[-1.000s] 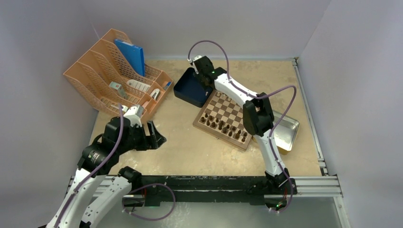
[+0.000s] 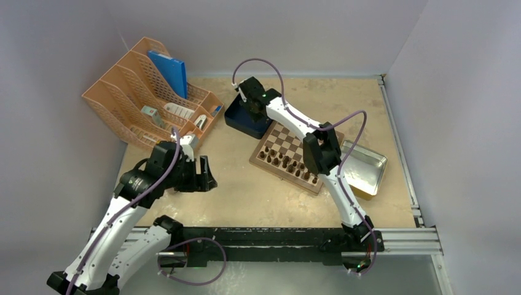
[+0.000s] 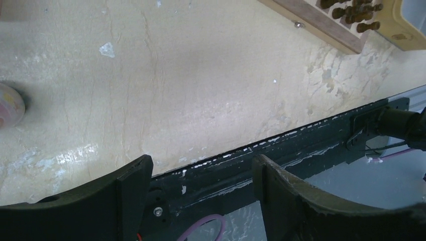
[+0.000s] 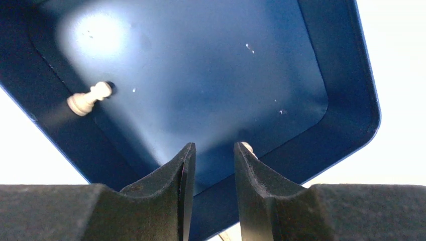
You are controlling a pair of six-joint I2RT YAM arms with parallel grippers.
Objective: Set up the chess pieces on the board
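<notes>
My right gripper hangs open over the dark blue box (image 4: 371,85), its fingertips beside a light chess piece (image 4: 246,146) that is partly hidden by a finger. Another light piece (image 4: 88,100) lies on its side along the box's wall. The wooden chessboard (image 2: 264,157) sits right of the box, with dark pieces along its near side; its far part is hidden under my right arm. My left gripper is open above bare table, left of the board, with nothing between its fingers.
An orange organizer (image 2: 104,92) with a blue folder stands at the back left. A metal tray (image 2: 372,165) is right of the board. A round object (image 3: 10,105) lies at the left wrist view's edge. The table's front middle is clear.
My right gripper and arm have moved left, further over the blue box. The left arm has shifted slightly right and its gripper has turned a little.
</notes>
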